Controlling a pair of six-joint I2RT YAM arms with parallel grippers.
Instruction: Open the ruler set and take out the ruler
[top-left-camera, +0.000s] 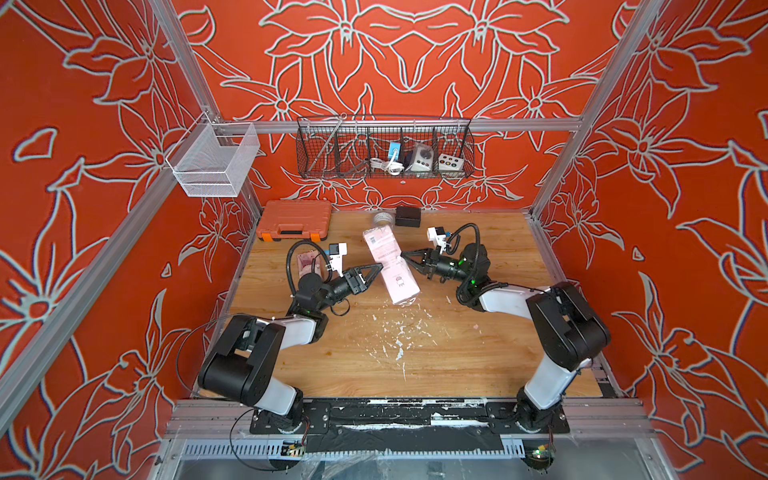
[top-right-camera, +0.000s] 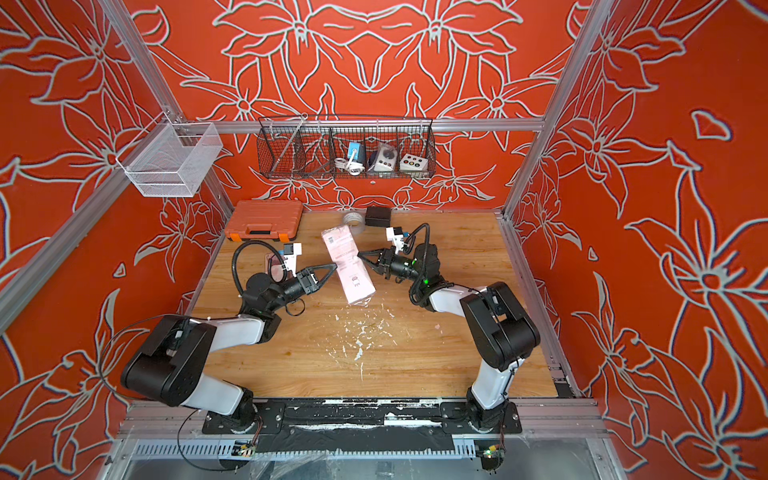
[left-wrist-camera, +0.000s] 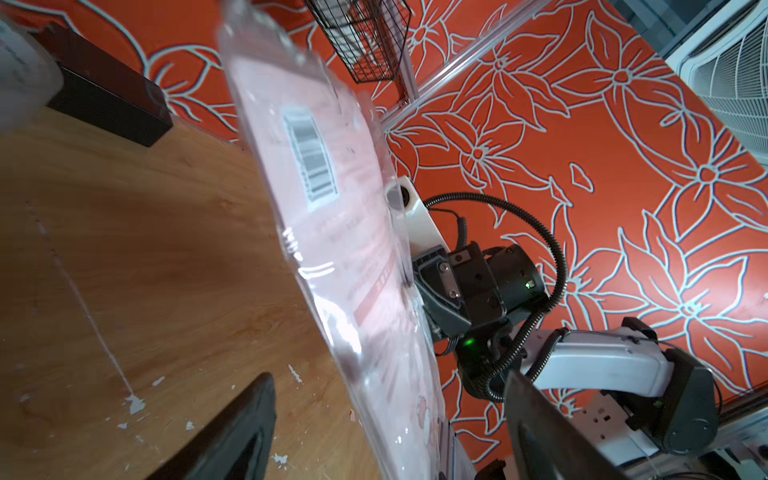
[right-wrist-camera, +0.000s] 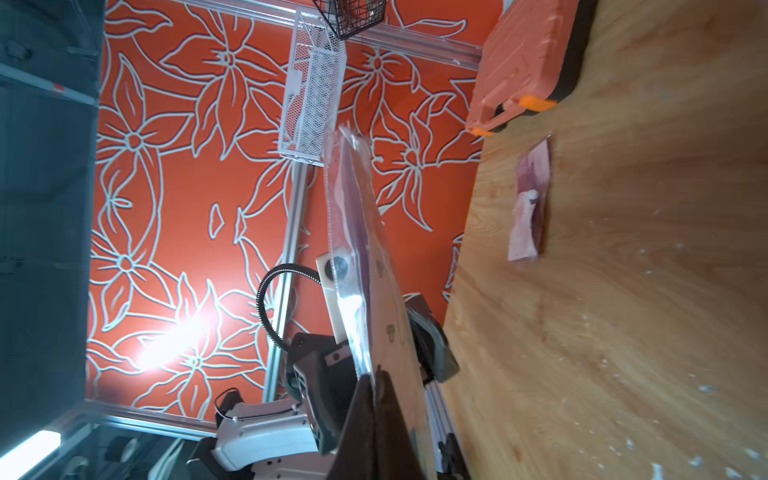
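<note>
The pink ruler set pouch (top-left-camera: 397, 276), in a clear sleeve with a barcode label, hangs raised above the table, tilted. My right gripper is shut on the long edge of the pouch, about midway along it. On the other side, my left gripper stands open, its dark fingers (left-wrist-camera: 232, 436) wide apart. The pouch rises in front of and between those fingers in the left wrist view; whether they touch it, I cannot tell. The ruler inside does not show.
A small pink pouch (right-wrist-camera: 529, 200) lies on the table near an orange case (top-left-camera: 294, 219). At the back sit a tape roll (top-left-camera: 383, 217) and a black box (top-left-camera: 408, 216). White flakes litter the bare wood (top-left-camera: 432, 352) in front.
</note>
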